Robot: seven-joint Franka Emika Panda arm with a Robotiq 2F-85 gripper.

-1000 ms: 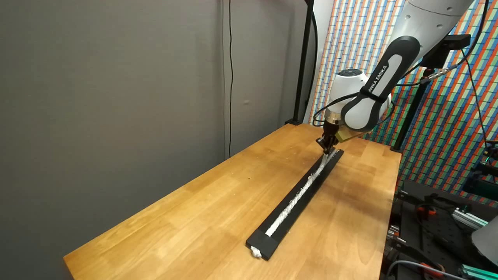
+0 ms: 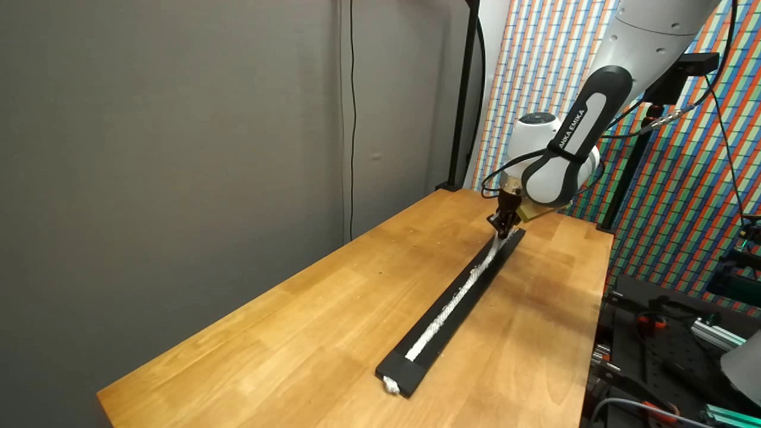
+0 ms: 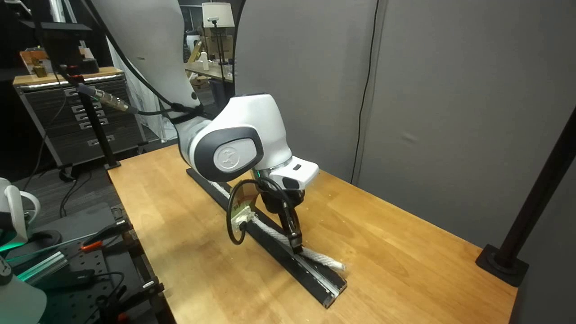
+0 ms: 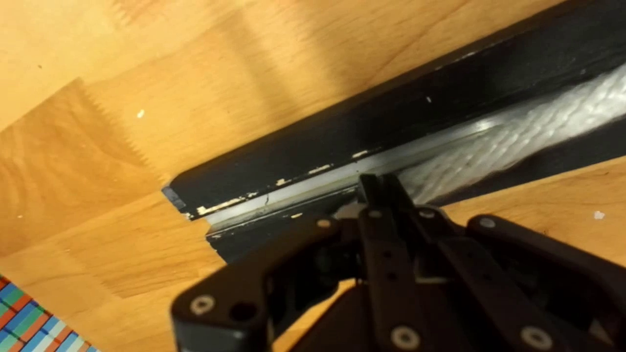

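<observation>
A long black grooved bar (image 2: 408,370) lies on the wooden table, with a white braided rope (image 2: 447,308) along its groove. In exterior view 2 the rope's free end (image 3: 332,263) lies outside the groove, over one side of the bar; the groove's pale end stretch (image 3: 316,274) is bare. My gripper (image 3: 297,250) points down at the rope near this end. Its fingertips (image 4: 368,181) are together in the wrist view, with nothing clearly seen between them. The rope (image 4: 528,136) runs up to the fingers and partly behind them, so contact there is hard to judge.
The wooden table (image 2: 285,335) is clear on both sides of the bar. A black post (image 3: 513,237) stands on the table near a grey wall. Beyond one table edge is a dark equipment bench (image 2: 663,356).
My gripper has shifted slightly lower and to the right in exterior view 1, toward the bar's far end. The bar looks unmoved.
</observation>
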